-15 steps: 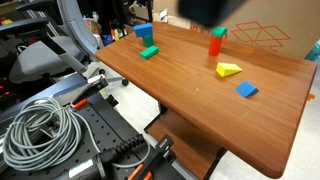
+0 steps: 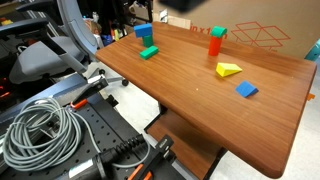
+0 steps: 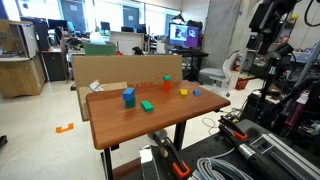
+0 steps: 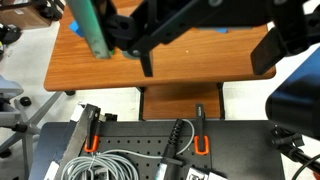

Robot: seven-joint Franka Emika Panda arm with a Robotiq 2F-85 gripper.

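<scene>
My gripper hangs high above the front edge of the wooden table [image 4: 185, 62], its dark fingers wide apart and no object visible between their tips. On the table lie a yellow triangular block [image 2: 228, 69], a flat blue block [image 2: 246, 89] and a green block [image 2: 149, 53]. A red cylinder with a green top [image 2: 216, 44] stands towards the back. At the far left end is a larger blue block [image 2: 143, 31]. From the side, the gripper [image 3: 262, 42] appears at upper right, well clear of every block.
Coiled grey cable [image 2: 45, 140] and a black perforated base plate [image 4: 140, 135] lie in front of the table. A tan panel [image 3: 120, 70] stands behind it. The tabletop's near middle is bare. A blurred green strip [image 4: 92, 30] shows by the left finger; I cannot tell what it is.
In exterior view 1, the blurred dark arm shape at the top has shifted left, uncovering more of the back. The blocks have not moved.
</scene>
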